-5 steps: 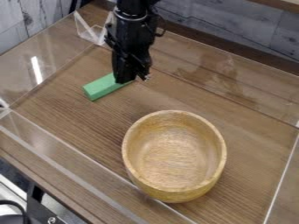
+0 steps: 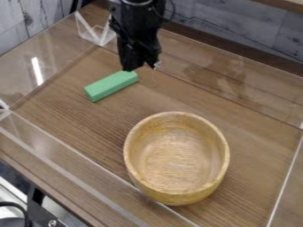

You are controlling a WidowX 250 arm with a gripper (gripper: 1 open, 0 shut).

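Observation:
The black gripper (image 2: pixel 142 55) hangs over the back part of the wooden table, above and a little right of a green block (image 2: pixel 112 86). It is shut, with nothing seen between its fingers. The green block lies flat on the table, left of centre, set at a slant and apart from the gripper.
A large yellow bowl (image 2: pixel 176 189) stands at the front right. The table (image 2: pixel 236 97) is otherwise clear to the right and at the front left. A low wall runs along the back, and clear material edges the left side.
The gripper has risen towards the back, away from the green block, which shows more fully now. The block and bowl have not visibly moved.

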